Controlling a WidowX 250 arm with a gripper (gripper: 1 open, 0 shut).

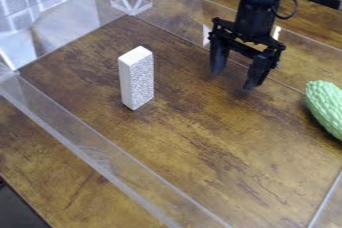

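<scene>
My black gripper (238, 62) hangs low over the wooden surface at the upper middle, its two fingers spread open with nothing visible between them. To its left and nearer the viewer stands an upright white speckled block (136, 78), apart from it. A green ridged object (323, 108), cut off by the right edge of the view, lies to the right of the gripper.
Clear plastic walls (100, 152) border the wooden surface (207, 167). The front middle is bare. A patterned cloth (40, 12) shows beyond the wall at the top left.
</scene>
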